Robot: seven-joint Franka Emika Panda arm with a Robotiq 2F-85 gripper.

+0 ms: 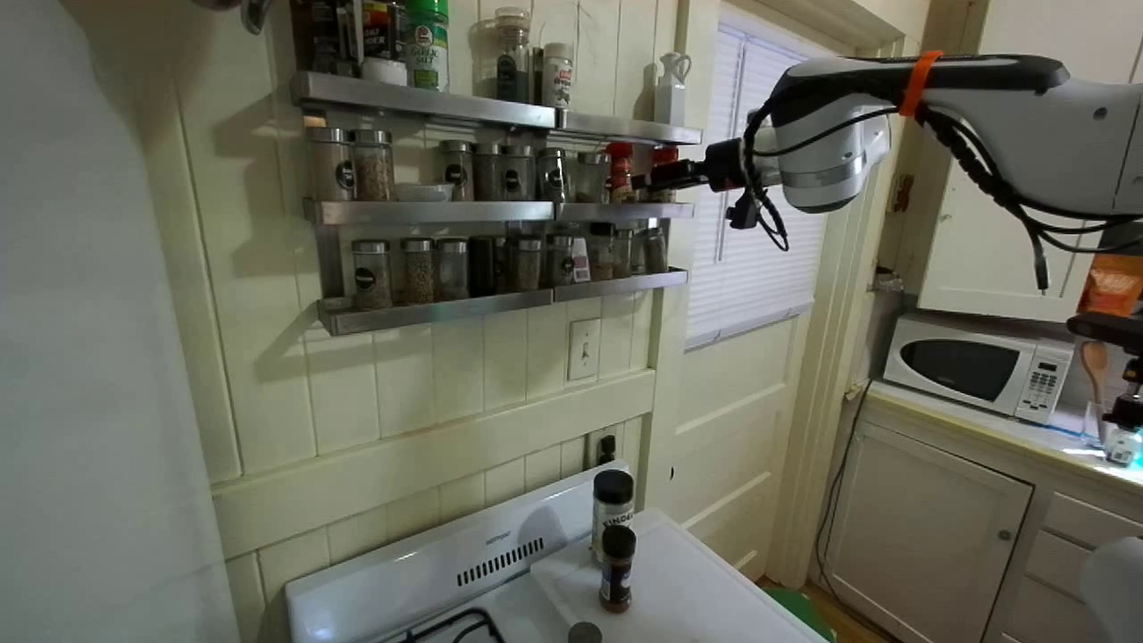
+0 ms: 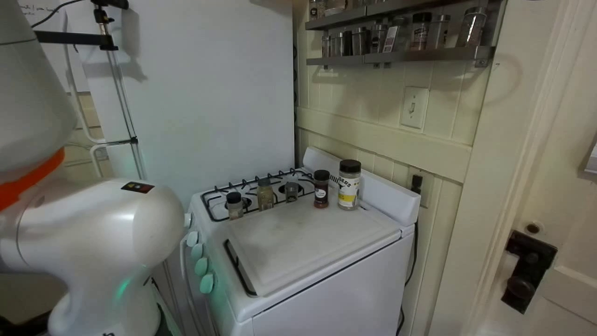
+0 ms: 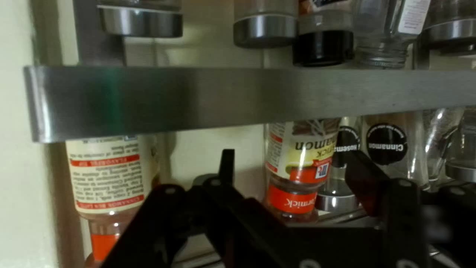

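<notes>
In the wrist view, which is upside down, my gripper is open, one black finger on each side of a red-capped McCormick cinnamon jar. Clear gaps show between that jar and the fingers in the image; how deep they reach cannot be judged. A second red-banded bottle stands outside the fingers, to the left. From the side, the gripper is level with the middle shelf, at its right end by the red-topped jar.
The metal shelf rail crosses close in front of the jars. A cinnamon-labelled glass jar stands to the right. Below, the stove's white board is mostly clear, with a dark-capped spice bottle and a larger bottle at its back.
</notes>
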